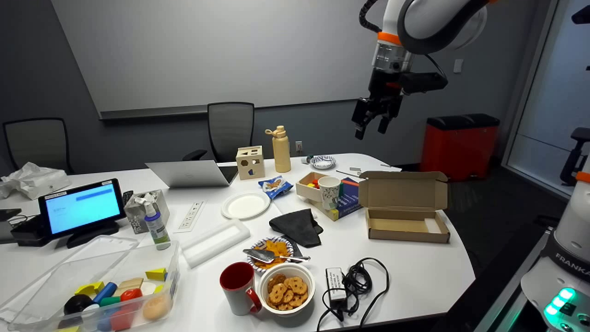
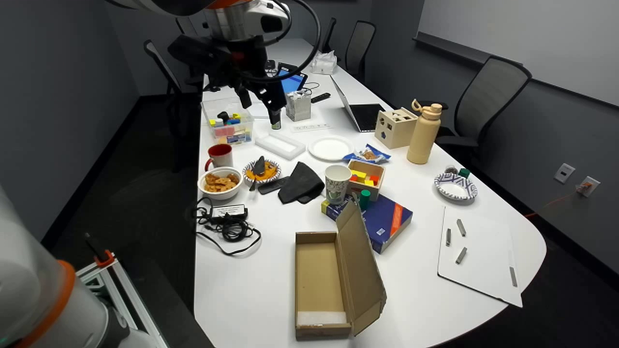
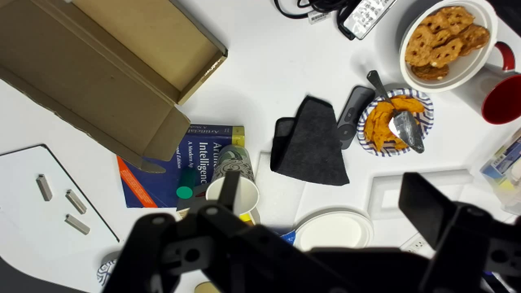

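High above the table my gripper (image 1: 371,133) stands open, its two dark fingers well apart with nothing between them. In the wrist view it looks down on a black cloth (image 3: 315,144), a blue book (image 3: 195,156) and a patterned paper cup (image 3: 234,171). An empty cardboard box (image 1: 408,225) lies with its lid up near the table's right end. A white bowl of pretzel crisps (image 1: 287,288) sits beside a red and grey mug (image 1: 239,290). Behind them a patterned bowl (image 3: 430,110) holds orange chips, a metal server (image 3: 406,131) resting across it.
A black charger with cable (image 1: 336,290) lies near the front edge. White plate (image 2: 331,148), laptop (image 2: 366,116), shape-sorter cube (image 2: 396,127) and tan bottle (image 2: 424,136) crowd the far side. White tabletop (image 2: 249,290) is bare left of the box.
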